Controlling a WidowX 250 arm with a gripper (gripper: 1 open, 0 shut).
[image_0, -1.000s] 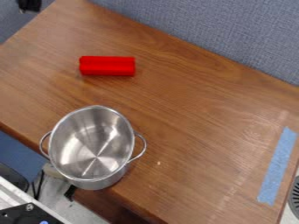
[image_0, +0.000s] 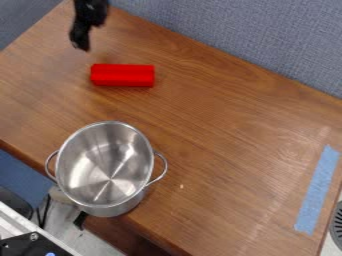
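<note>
My gripper (image_0: 83, 36) hangs at the top left of the camera view, dark and blurred, above and to the left of a red cylinder (image_0: 122, 75) lying on its side on the wooden table (image_0: 227, 140). Whether its fingers are open or shut is unclear. An empty steel pot (image_0: 107, 165) with two side handles sits near the lower-left edge of the table.
A strip of blue tape (image_0: 315, 190) runs along the right side. A grey padded wall (image_0: 267, 35) borders the back. Dark equipment and cables lie off the table at the lower left. The middle and right of the table are clear.
My gripper has moved right from the top-left edge toward the area above the red cylinder. The cylinder and pot have not moved.
</note>
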